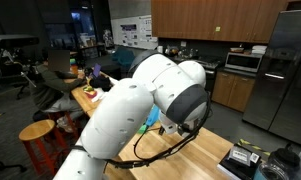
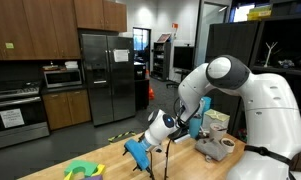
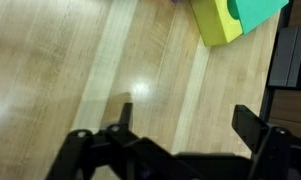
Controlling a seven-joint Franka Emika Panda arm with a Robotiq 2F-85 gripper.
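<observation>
My gripper stands open in the wrist view, one dark finger at each lower side and only bare wood between them. At the top of that view, beyond the fingertips, lie a yellow block (image 3: 216, 22) and a green piece (image 3: 258, 10), apart from the gripper. In exterior view 2 a green object (image 2: 82, 168) and something yellow lie on the table at lower left, with the arm's blue part (image 2: 138, 153) to their right. Exterior view 1 shows the arm reaching over the table, its fingers mostly hidden.
Dark boxes (image 1: 240, 160) and a round dark item (image 1: 282, 162) occupy the table's right corner in exterior view 1. A grey folded cloth lies at the right in exterior view 2. Bare wood (image 1: 195, 160) lies between the arm and the boxes.
</observation>
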